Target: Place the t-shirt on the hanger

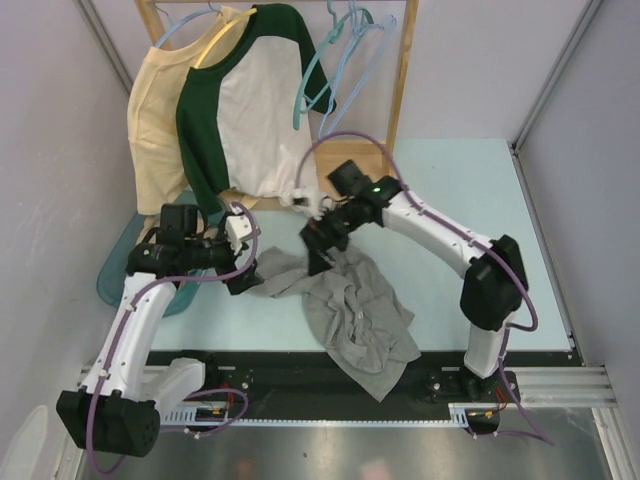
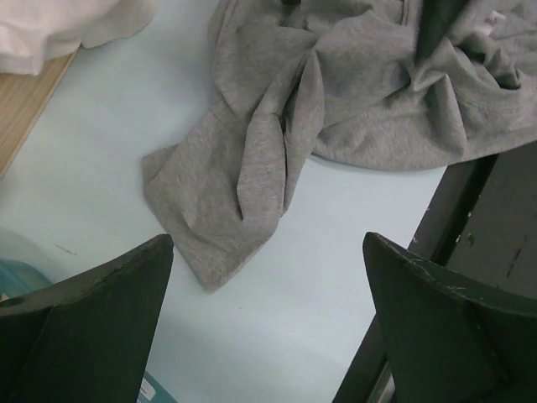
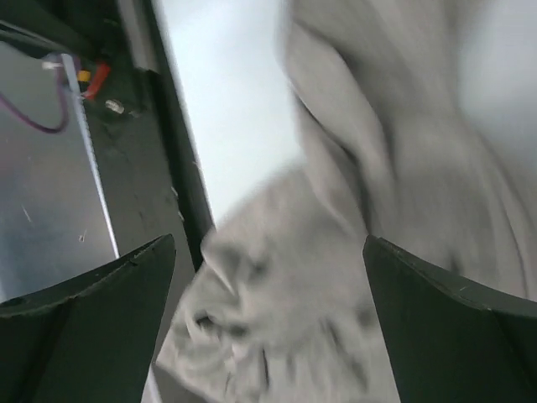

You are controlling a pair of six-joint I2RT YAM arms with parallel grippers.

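A crumpled grey t-shirt (image 1: 355, 310) lies on the pale table, one end reaching left. My left gripper (image 1: 235, 270) stands open at the left of the shirt's end; in the left wrist view its fingers have only bare table and cloth below. My right gripper (image 1: 318, 245) is over the upper part of the shirt, blurred in motion; in the right wrist view its fingers are apart above the blurred grey cloth (image 3: 285, 277). Several empty blue hangers (image 1: 345, 70) hang on the wooden rack.
A yellow shirt and a green-and-white shirt (image 1: 250, 120) hang at the rack's left. A blue bin (image 1: 120, 265) sits at the left, partly behind my left arm. The table's right side (image 1: 470, 180) is clear.
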